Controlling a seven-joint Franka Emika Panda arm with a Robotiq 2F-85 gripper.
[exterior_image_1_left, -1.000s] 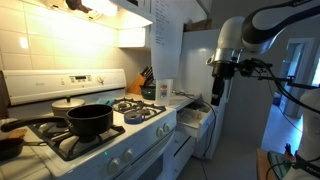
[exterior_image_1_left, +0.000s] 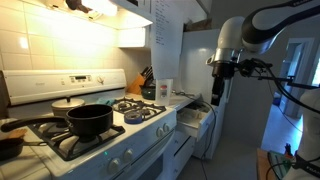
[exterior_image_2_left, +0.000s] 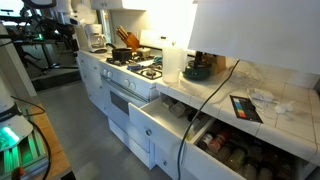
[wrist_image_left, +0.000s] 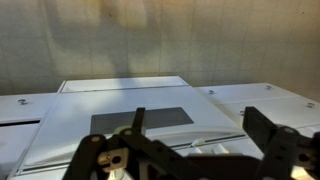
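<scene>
My gripper (exterior_image_1_left: 219, 86) hangs in the air to the right of the stove, well clear of the counters. In the wrist view my gripper stands open; its two dark fingers (wrist_image_left: 138, 122) are wide apart with nothing between them. Below it in that view are the floor and the white oven front (wrist_image_left: 110, 105) with its dark window. A black pot (exterior_image_1_left: 91, 120) sits on a front burner of the white stove (exterior_image_1_left: 120, 153). Behind it is a lidded pot (exterior_image_1_left: 68, 105).
An open drawer (exterior_image_2_left: 168, 118) juts out beside the stove, and a long lower drawer (exterior_image_2_left: 235, 160) full of items is pulled out too. A knife block (exterior_image_1_left: 148, 88) and a clear container (exterior_image_1_left: 164, 92) stand past the stove. The grey floor (exterior_image_2_left: 95, 125) is free.
</scene>
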